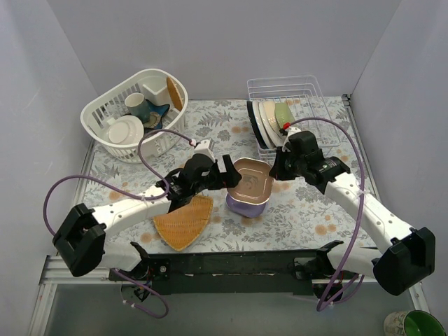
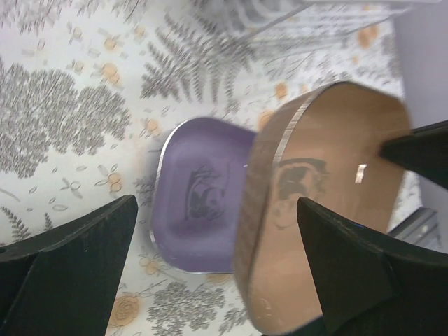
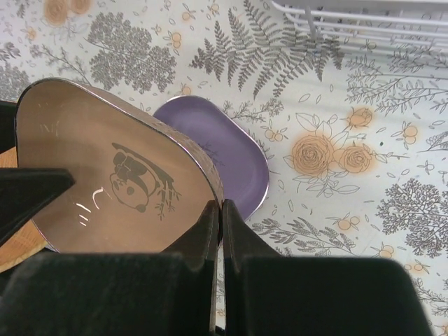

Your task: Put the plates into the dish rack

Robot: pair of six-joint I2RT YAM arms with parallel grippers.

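Note:
A tan rectangular plate [image 1: 252, 183] is held raised over the table, its right rim pinched by my right gripper, which is shut on it. My left gripper stands open at the plate's left edge, its fingers apart, with part of the plate showing near one finger. Under the tan plate, a purple plate [image 3: 241, 154] lies on the tablecloth. Behind both arms is the white wire dish rack [image 1: 308, 87], where a dark plate [image 1: 256, 124], pale plates [image 1: 269, 115] and a green plate [image 1: 284, 117] stand on edge.
A white basket [image 1: 98, 119] with cups and dishes occupies the back left. An orange woven leaf-shaped mat [image 1: 183, 224] lies in front of the left arm. The rack's right part is empty, and cloth lies bare to the right of the purple plate.

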